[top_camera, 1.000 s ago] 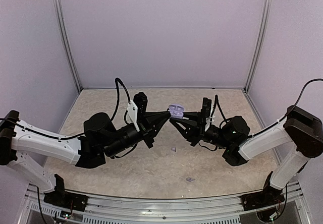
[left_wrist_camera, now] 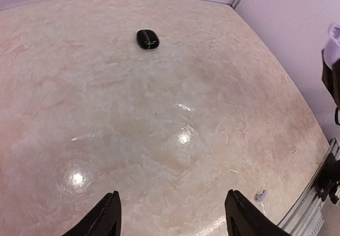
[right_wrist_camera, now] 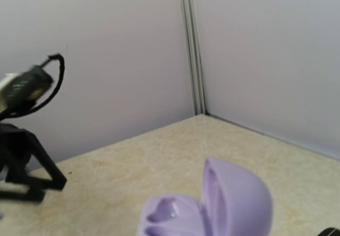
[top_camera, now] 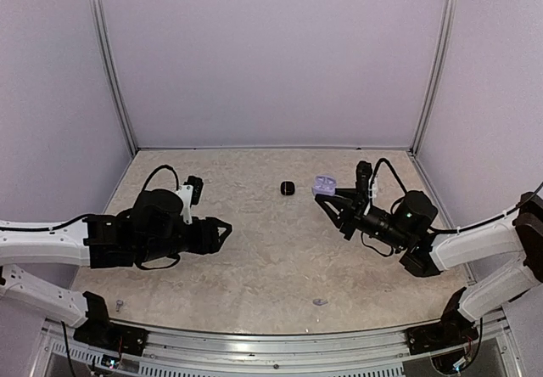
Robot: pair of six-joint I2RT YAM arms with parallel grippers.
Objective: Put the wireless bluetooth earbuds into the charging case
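My right gripper (top_camera: 327,200) is shut on the lilac charging case (top_camera: 324,185), held raised at the right; in the right wrist view the case (right_wrist_camera: 237,199) has its lid up, its hollows showing. My left gripper (top_camera: 219,228) hangs at the left, part open with nothing seen between its fingers. A small lilac earbud (top_camera: 319,301) lies on the table's front right, also in the left wrist view (left_wrist_camera: 260,195); another small piece (top_camera: 120,304) lies at the front left.
A small black block (top_camera: 288,188) lies at the back middle. The middle of the table (top_camera: 254,267) is clear. Walls enclose the back and sides.
My left gripper has moved left, away from the case. My right gripper has moved right with the case. A small lilac piece now shows at the front left.
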